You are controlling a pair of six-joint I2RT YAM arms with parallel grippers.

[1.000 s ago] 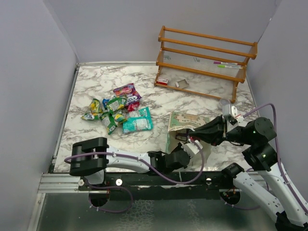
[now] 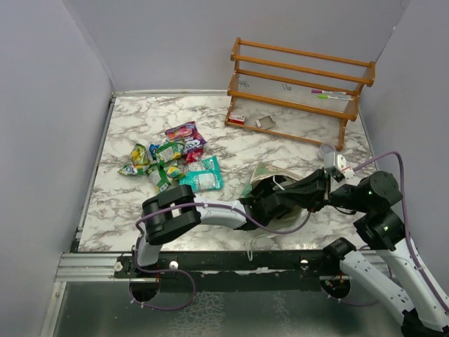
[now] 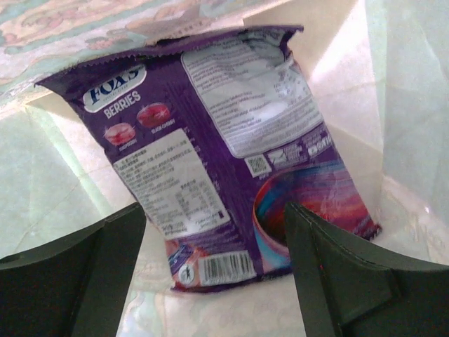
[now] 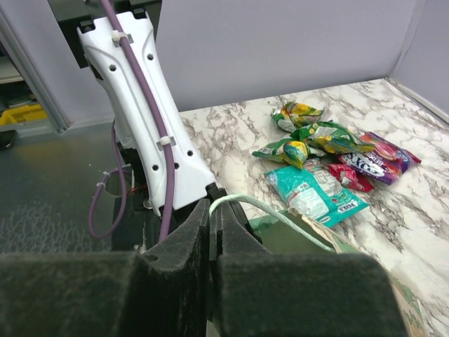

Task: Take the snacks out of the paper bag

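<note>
My left gripper is inside the paper bag [image 2: 263, 172], its fingers apart over a purple Fox's Berries snack packet [image 3: 224, 112] lying on the bag's pale inside, with nothing between them. My right gripper is shut at the bag's rim, by a pale cord handle [image 4: 280, 217]; whether it pinches anything thin is unclear. In the top view, both grippers are seen close together at the bag's opening.
Several snack packets [image 2: 200, 179] lie in a pile on the left half of the marble table [image 2: 119, 210]. A wooden rack [image 2: 295, 105] with small boxes and pens stands at the back right, and a small clear cup is beside it.
My left arm has moved up and forward, deeper into the bag, covering more of its opening in the top view. The right arm looks nearly still.
</note>
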